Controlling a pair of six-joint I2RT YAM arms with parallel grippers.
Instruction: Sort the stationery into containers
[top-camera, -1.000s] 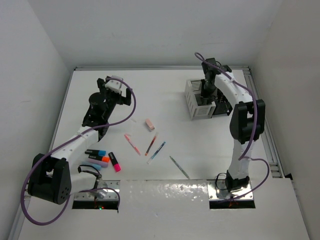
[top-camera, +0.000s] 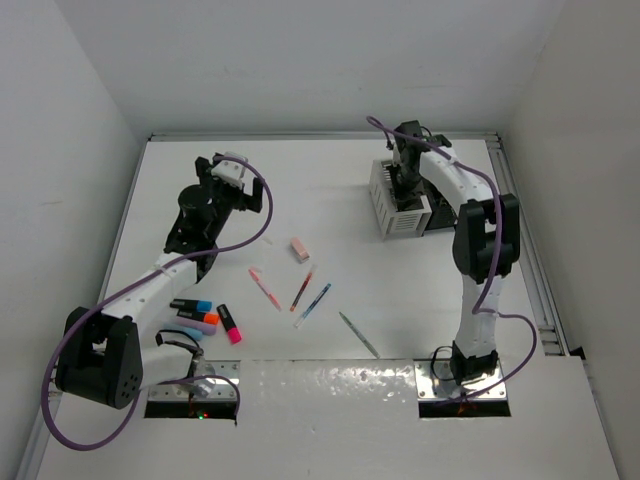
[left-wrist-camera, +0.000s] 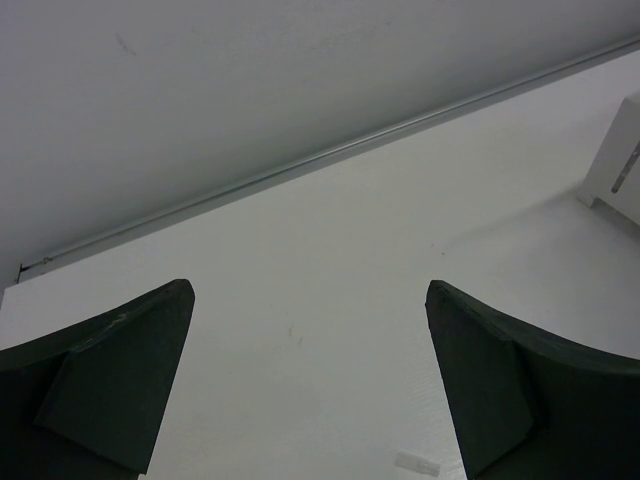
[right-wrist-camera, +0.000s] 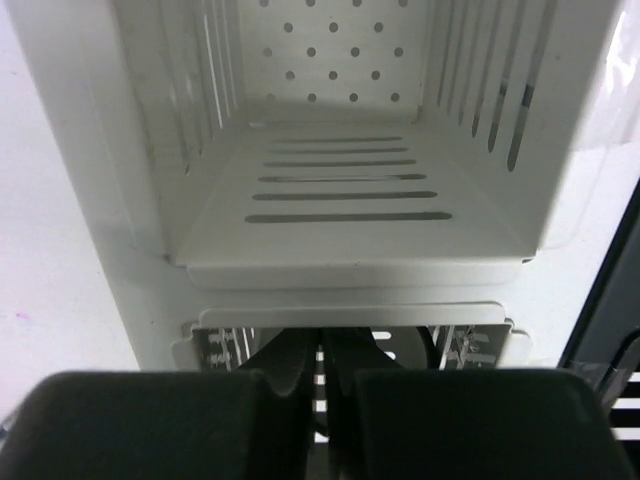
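Observation:
My right gripper (top-camera: 405, 170) is over the white slotted container (top-camera: 385, 205), its two fingers close together at the lower compartment in the right wrist view; whether anything is between them is hidden. An upper compartment (right-wrist-camera: 340, 240) shows empty. My left gripper (top-camera: 228, 190) stands open and empty above the left of the table. Pens lie mid-table: pink (top-camera: 265, 289), red (top-camera: 302, 287), blue (top-camera: 312, 305), green (top-camera: 358, 334). A pink eraser (top-camera: 299, 249) lies behind them. Several markers (top-camera: 229, 323) lie at the front left.
A black slotted container (top-camera: 442, 220) stands right of the white one. The back middle of the table (top-camera: 310, 170) is clear; walls enclose the table at back and sides.
My right gripper and arm have moved leftward over the white container. The left arm and the loose stationery have not visibly moved.

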